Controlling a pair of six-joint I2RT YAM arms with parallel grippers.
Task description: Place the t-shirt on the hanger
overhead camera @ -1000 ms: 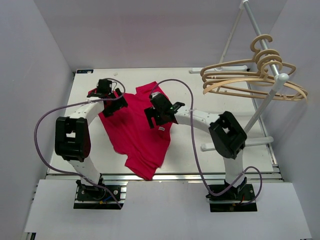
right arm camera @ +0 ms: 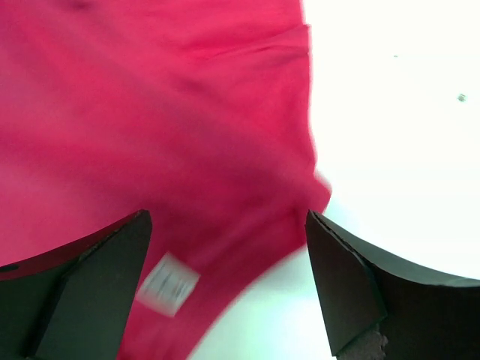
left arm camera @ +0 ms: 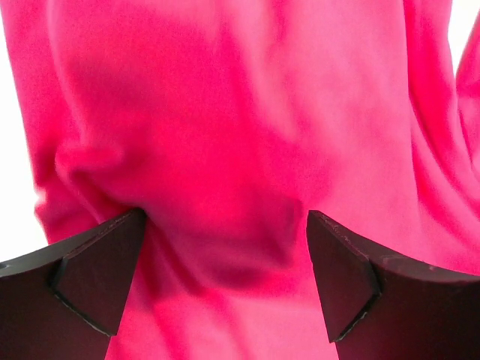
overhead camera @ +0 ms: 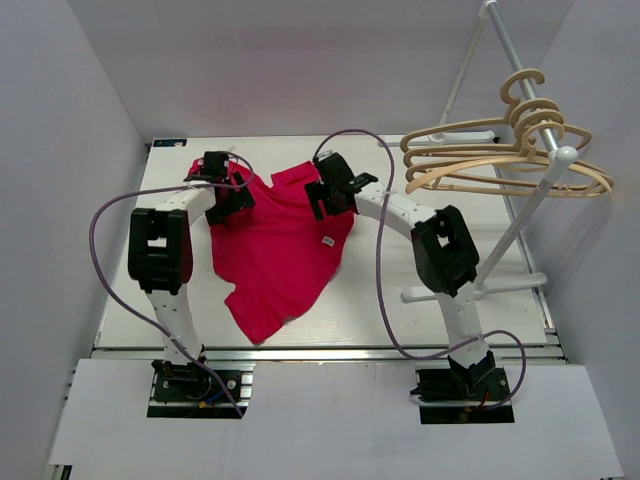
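Observation:
The red t-shirt (overhead camera: 275,260) is spread with folds over the left and middle of the white table, a small pale label (right arm camera: 169,285) near its right edge. Above its upper left part, my left gripper (overhead camera: 228,205) is open; in the left wrist view, wrinkled red cloth (left arm camera: 225,150) lies beyond its parted fingers. My right gripper (overhead camera: 326,200) is open over the shirt's right edge, with cloth and bare table visible between the fingers in the right wrist view. Several wooden hangers (overhead camera: 500,158) hang from the rack at the right, none of them touching the shirt.
A white rack (overhead camera: 520,225) with an overhead rail and a foot on the table occupies the right side. Bare table (overhead camera: 385,285) lies between shirt and rack. Thin purple cables (overhead camera: 380,262) loop along both arms.
The shirt's lower end has shifted up and to the left, off the table's front edge. My right gripper has moved up and right. The left has shifted slightly, and both remain open.

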